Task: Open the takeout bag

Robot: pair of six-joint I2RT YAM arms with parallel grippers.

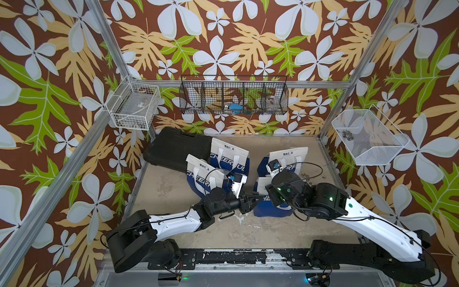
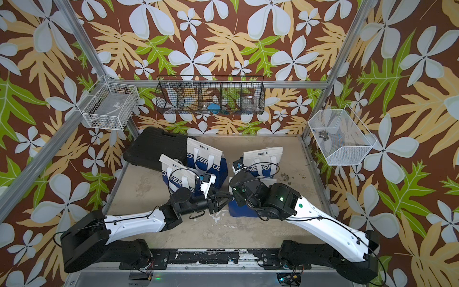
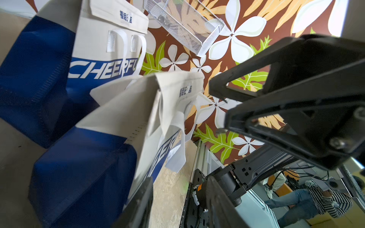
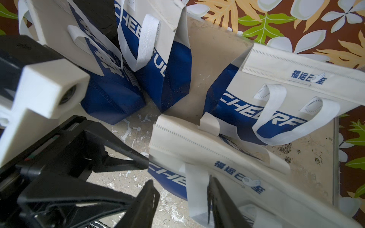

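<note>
Four white-and-blue CHEERFUL takeout bags stand on the table. The front right bag has its white top folded over, handles hanging; both arms are at it, partly hiding it in the overhead views. My left gripper is beside that bag's left end; in the left wrist view it is open, with nothing between the fingers. My right gripper is over the same bag, its fingertips blurred above the white flap in the right wrist view, apart. The rear right bag and two left bags stand behind and beside it.
A black case lies at the back left. Wire baskets hang at the back, left and right. Bare table shows at the left and along the front.
</note>
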